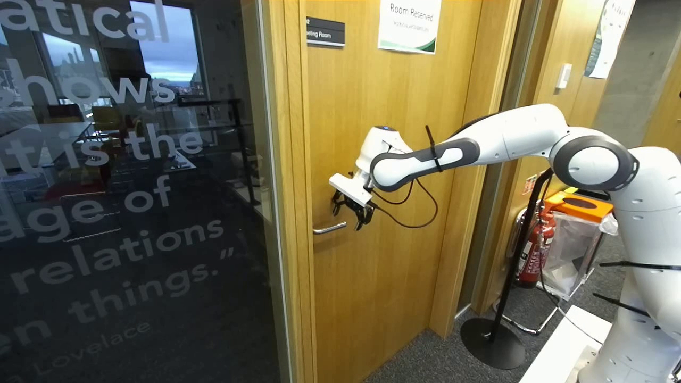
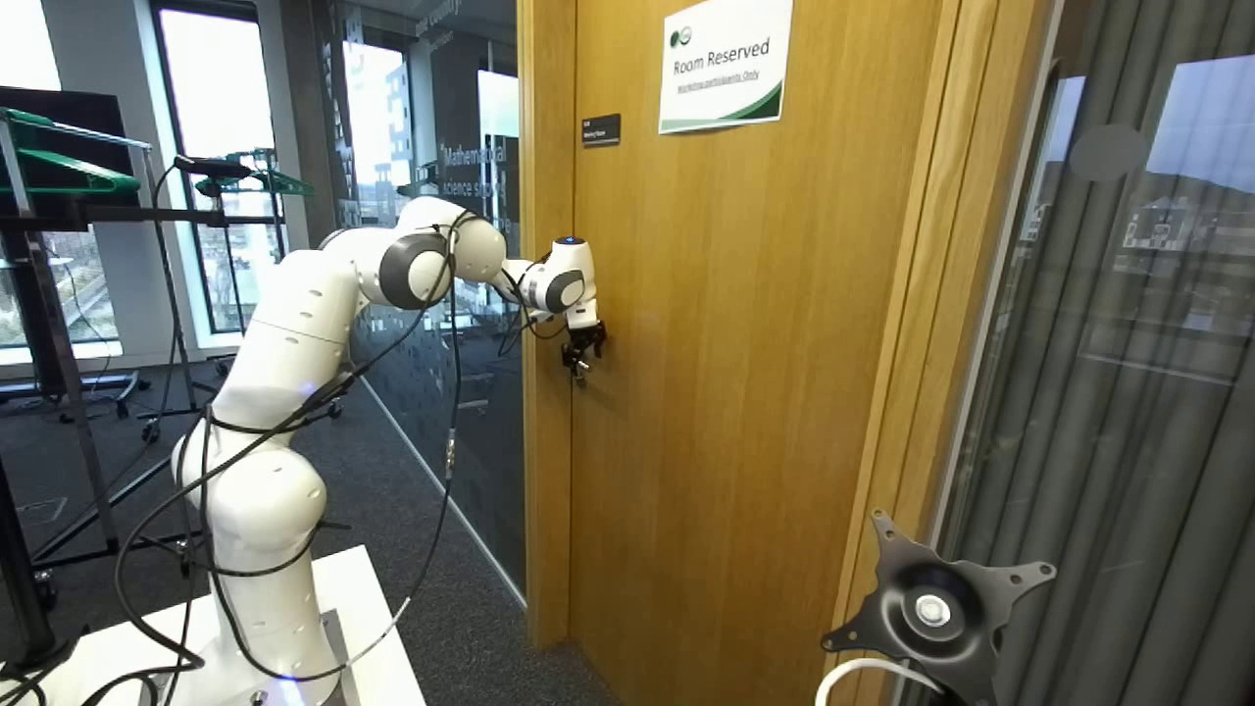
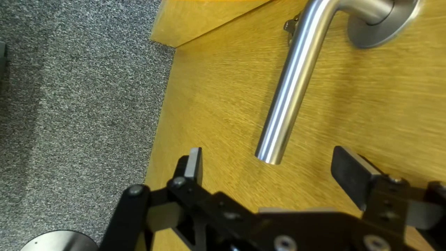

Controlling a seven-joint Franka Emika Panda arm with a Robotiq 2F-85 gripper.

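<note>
A brushed-metal lever handle (image 3: 288,92) sticks out from the wooden door (image 3: 225,104); its free end points toward the space between my fingers in the wrist view. My gripper is open, one black finger (image 3: 193,165) on each side, and nothing is held. From exterior view 1, the gripper (image 1: 351,217) hangs fingers-down just above and to the right of the handle's (image 1: 329,229) free end. The door (image 1: 383,274) is closed in its frame. Exterior view 2 shows the gripper (image 2: 582,353) close to the door's left edge, where the arm partly hides the handle.
Left of the door stands a dark glass wall (image 1: 140,287) with lettering. A black post on a round base (image 1: 492,342), a red extinguisher (image 1: 534,249) and an orange-topped bin (image 1: 578,205) stand to the right. Grey carpet (image 3: 83,104) lies below.
</note>
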